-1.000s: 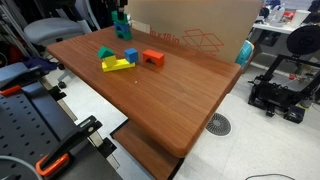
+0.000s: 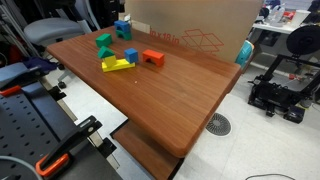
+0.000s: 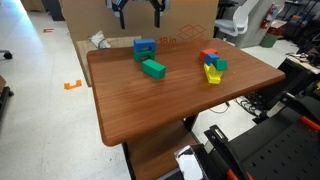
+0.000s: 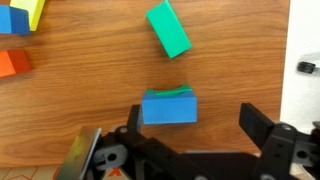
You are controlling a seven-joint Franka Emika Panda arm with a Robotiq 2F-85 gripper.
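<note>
A blue block (image 3: 145, 45) rests on top of a green block (image 3: 147, 57) near the back of the table. Beside this stack, apart from it, a loose green block (image 3: 153, 69) lies flat on the wood. Above the stack, my gripper (image 3: 138, 14) stands open and empty. In the wrist view the blue block (image 4: 169, 109) shows between and below the spread fingers, closer to the left one, with a strip of the lower green block (image 4: 167, 91) visible. The loose green block (image 4: 169, 28) lies farther up that view.
A cluster stands apart on the table: a red block (image 2: 153, 57), a blue block (image 2: 130, 55), yellow pieces (image 2: 118, 65) and a green triangular piece (image 2: 105, 51). A cardboard panel (image 2: 190, 25) borders the back. Much of the tabletop (image 2: 180, 95) is bare.
One second ago a green block stood atop the blue one by my gripper. Now it lies on the table beside the stack.
</note>
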